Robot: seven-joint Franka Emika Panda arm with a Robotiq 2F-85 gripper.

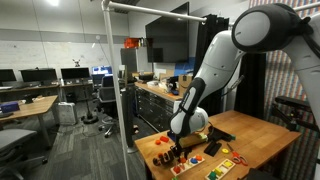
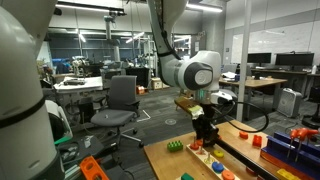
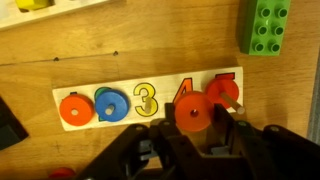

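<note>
A wooden number board (image 3: 165,92) with pegs lies on the table in the wrist view. On it are a red disc (image 3: 75,107) at the left end, a blue disc (image 3: 112,104) beside it, a bare peg by the 3, and a red disc (image 3: 224,90) by the 5. An orange-red disc (image 3: 193,112) is between the fingertips of my gripper, which is shut on it, in front of the 4. Whether this disc is over a peg or on one cannot be told. In the second exterior view my gripper (image 2: 206,138) points down at the board.
A green studded block (image 3: 266,24) lies beyond the board's right end. Another board (image 3: 40,14) with a yellow piece is at the upper left, and a black object (image 3: 10,126) at the left edge. Bare table lies between the boards.
</note>
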